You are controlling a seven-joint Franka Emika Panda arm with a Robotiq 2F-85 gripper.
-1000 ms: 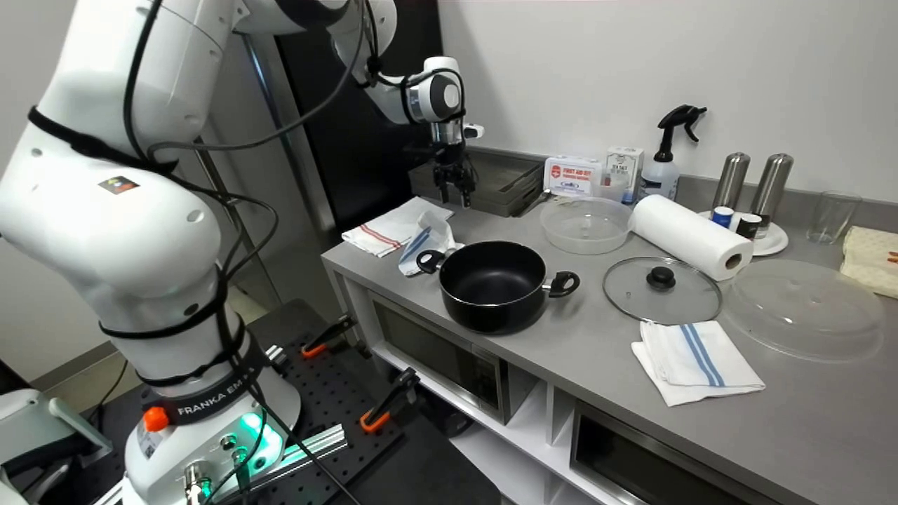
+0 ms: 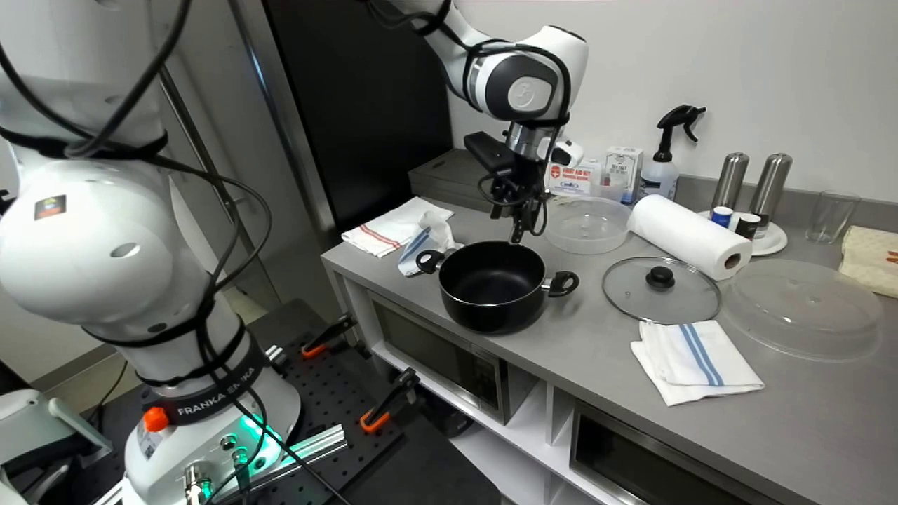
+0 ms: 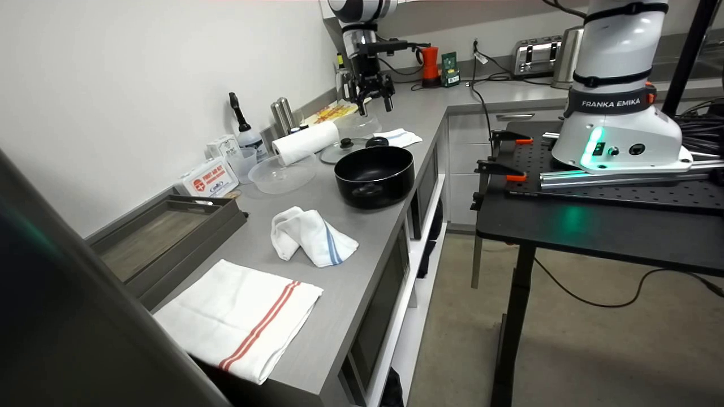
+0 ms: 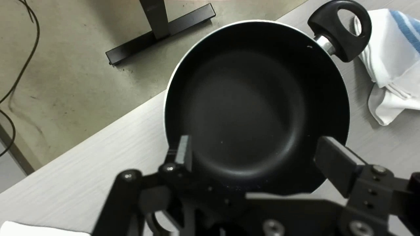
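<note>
My gripper hangs above the far rim of a black two-handled pot on the grey counter. In the wrist view the gripper is open, its two fingers wide apart and nothing between them. The inside of the pot below looks empty. One pot handle shows at top right; the other is hidden by the gripper body. A glass lid with a black knob lies on the counter, right of the pot.
A blue-striped towel lies crumpled near the pot, and a folded one sits by the lid. Behind stand a clear plastic bowl, a paper towel roll and a spray bottle. Front right counter holds the folded towel and a large clear plastic lid.
The arm has swung right and toward the camera, from near the dark tray at the back left to above the pot. Pot, lid and towels have stayed put.
</note>
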